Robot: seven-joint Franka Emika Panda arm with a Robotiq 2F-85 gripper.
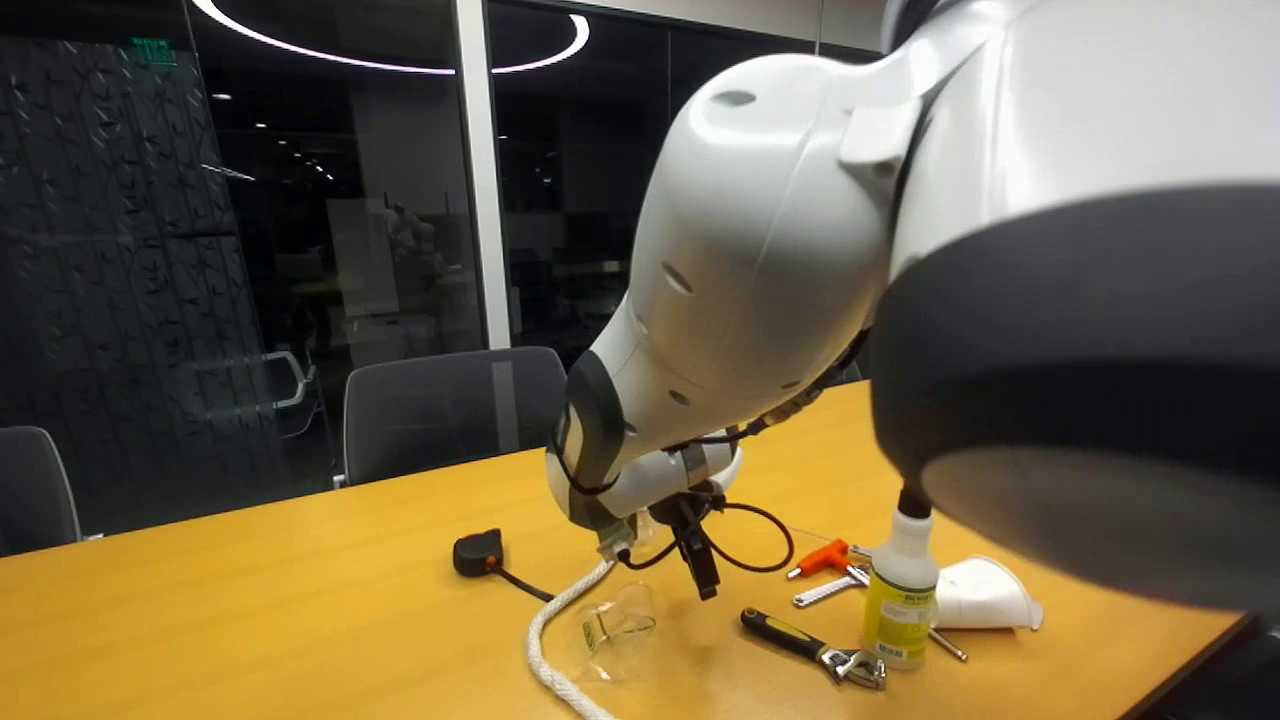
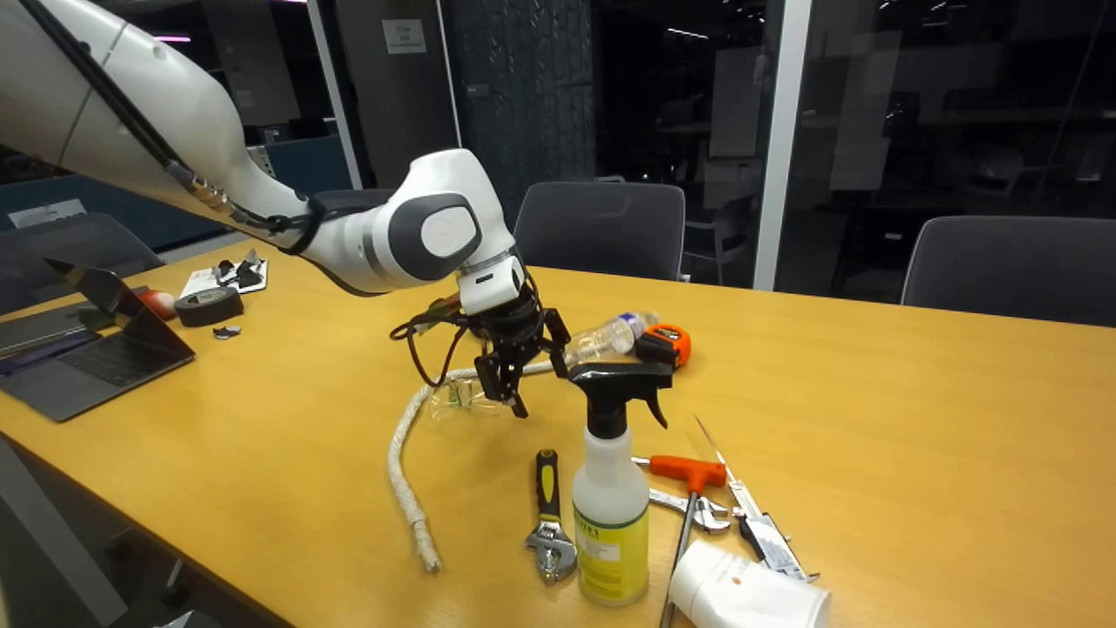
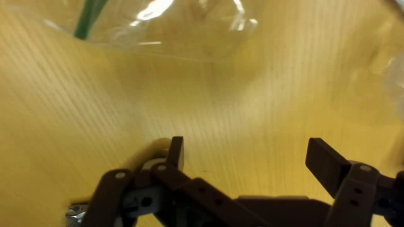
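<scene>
Low over the table, my gripper stands open, with bare wood visible between its fingertips. In exterior view 2, the gripper (image 2: 540, 389) hangs behind the spray bottle (image 2: 612, 502), between a crumpled clear plastic piece (image 2: 460, 396) and a clear bottle (image 2: 609, 340). The clear plastic piece (image 3: 181, 26), with a green strip, fills the top of the wrist view, apart from the fingers. A white rope (image 2: 400, 460) curves past it. An adjustable wrench (image 2: 549, 502) with a black and yellow handle lies nearer the camera.
An orange T-handle tool (image 2: 690, 471), a second wrench (image 2: 670, 501), calipers (image 2: 769, 539) and a white cup on its side (image 2: 748, 591) crowd the spray bottle. An orange and black tape measure (image 2: 670, 344) sits behind. The table's right side in exterior view 2 is clear.
</scene>
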